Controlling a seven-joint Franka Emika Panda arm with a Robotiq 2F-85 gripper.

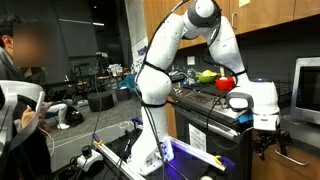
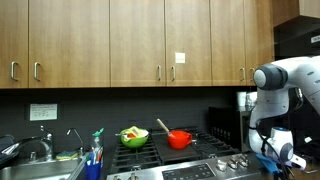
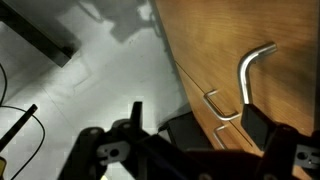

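Note:
My gripper is open in the wrist view, its two dark fingers well apart at the lower edge and nothing between them. A curved metal drawer handle (image 3: 245,75) on a brown wooden front lies beyond the right finger (image 3: 257,122), apart from it. In exterior view 1 the gripper (image 1: 268,143) hangs low in front of the wooden cabinet, close to the handle (image 1: 291,157); whether they touch cannot be told there. Exterior view 2 shows the arm's white wrist (image 2: 278,146) at the far right, with the fingers hard to make out.
More handles (image 3: 215,106) show on the fronts farther off. Above the counter stand a red pot (image 2: 178,139) and a green bowl (image 2: 133,137) on the stove. A microwave (image 1: 294,90) sits right of the arm. Grey floor (image 3: 95,95) lies open beside the cabinets.

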